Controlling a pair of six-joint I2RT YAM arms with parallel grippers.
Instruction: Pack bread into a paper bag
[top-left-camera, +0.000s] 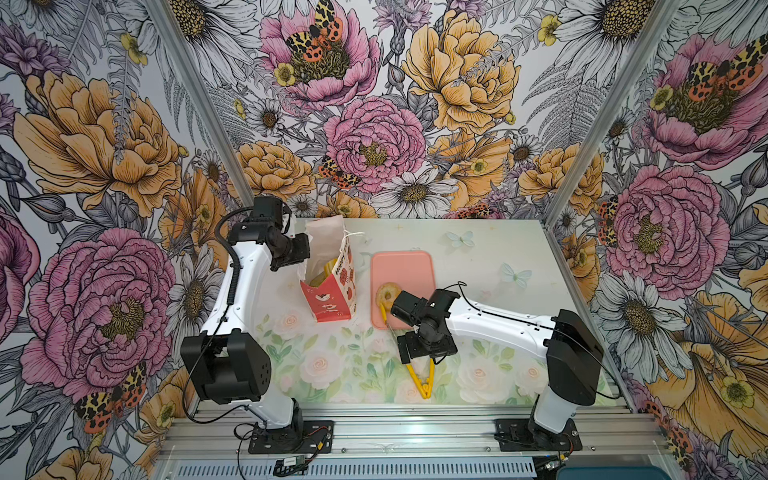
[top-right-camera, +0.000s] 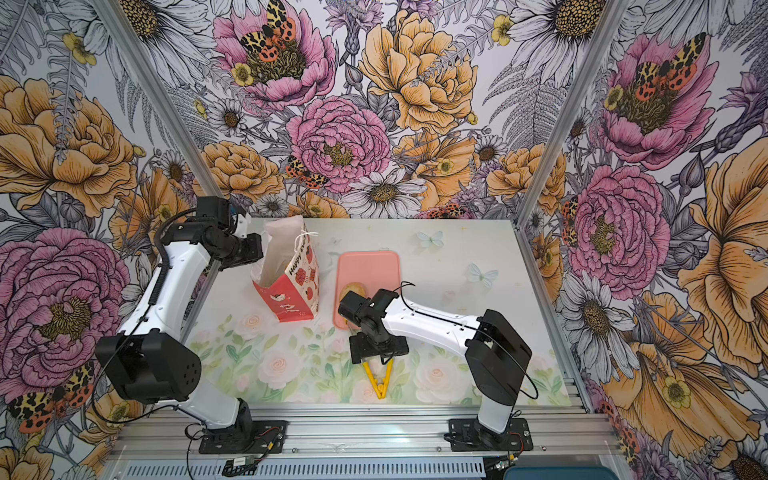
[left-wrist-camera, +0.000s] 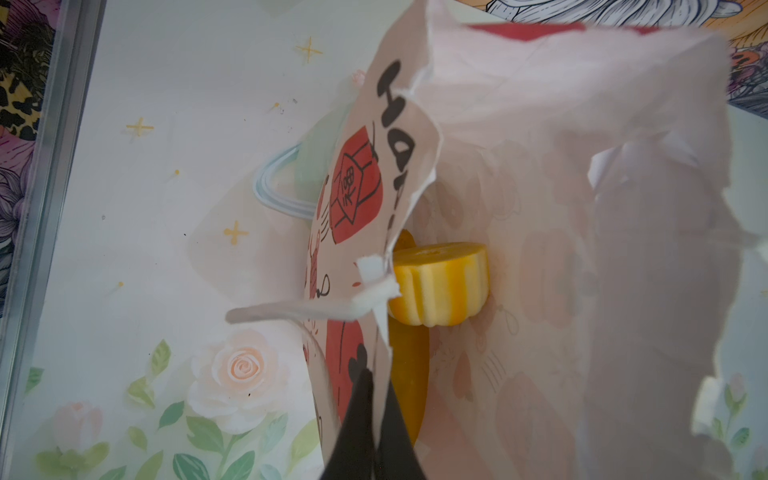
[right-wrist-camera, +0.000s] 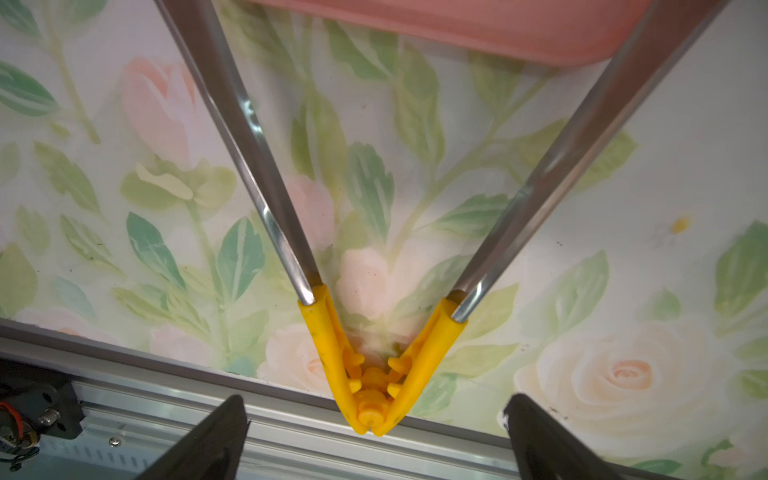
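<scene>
The open paper bag (top-left-camera: 328, 300), red and white, stands upright left of centre. My left gripper is shut on its rim; a thin paper edge runs between the fingers. Inside the bag lie a yellow-striped round bread (left-wrist-camera: 440, 288) and a longer yellow piece (left-wrist-camera: 409, 376), partly covered by the bag wall. A round bread with a hole (top-left-camera: 388, 293) lies on the pink tray (top-left-camera: 402, 262). My right gripper is open above the handle end of the tongs (right-wrist-camera: 324, 336), whose spread metal arms reach towards the tray.
A metal rail (right-wrist-camera: 264, 408) runs along the table's front edge, close to the tongs' hinge. The table's right side (top-left-camera: 496, 248) is clear around the butterfly prints. Floral walls enclose the back and sides.
</scene>
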